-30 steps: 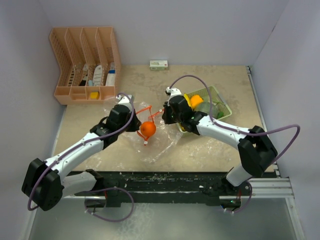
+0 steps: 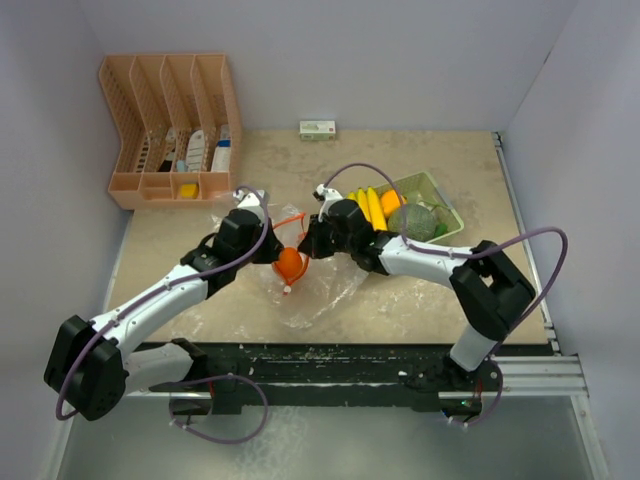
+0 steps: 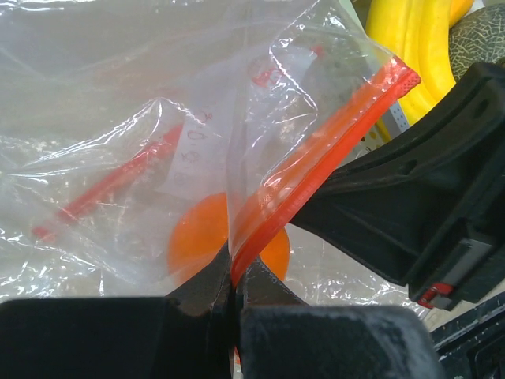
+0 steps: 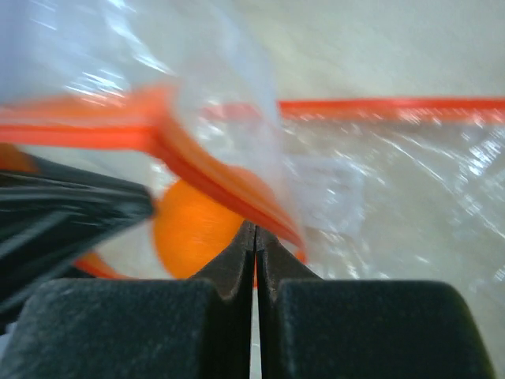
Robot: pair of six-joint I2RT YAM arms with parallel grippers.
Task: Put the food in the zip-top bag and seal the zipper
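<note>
A clear bag point(image 2: 325, 290) with red zipper edging lies over the middle of the table. My left gripper is shut on the red zipper edge point(image 3: 335, 154), which runs up and right from its fingertips. A round orange food item point(image 2: 289, 264) sits by the bag's mouth between the two grippers; through the film I cannot tell how far inside it is. My right gripper is shut beside the orange item and behind the raised edge in the left wrist view, with nothing seen between its fingers.
A green basket point(image 2: 447, 195) holding bananas point(image 2: 376, 208), another orange item point(image 2: 391, 202) and a melon point(image 2: 411, 222) stands behind the right arm. A pink divided rack point(image 2: 125, 187) is at the back left and a small box point(image 2: 317, 130) at the back. The front table strip is clear.
My right gripper has moved left from beside the basket to the bag's mouth, close to the left gripper. The orange item has shifted slightly left. The left arm has stayed put.
</note>
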